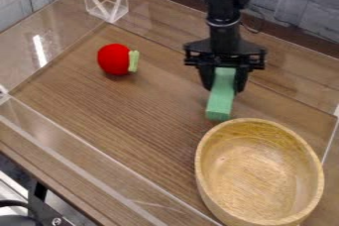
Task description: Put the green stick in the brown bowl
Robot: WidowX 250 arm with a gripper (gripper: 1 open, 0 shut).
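Note:
The green stick (221,98) is at the right of the wooden table, its near end pointing toward the bowl. My black gripper (224,68) is over the stick's far end, with fingers near both sides of it. Whether the fingers press on the stick or stand apart from it cannot be made out, nor whether the stick is clear of the table. The brown bowl (209,169), light tan inside, stands at the lower right, a short gap below the stick, and looks empty.
A red ball-like object (115,59) with a pale green piece beside it lies at the left. A clear, flat-panelled item (106,4) stands at the back left. Dark cables (30,213) show at the lower left corner. The middle of the table (119,121) is bare.

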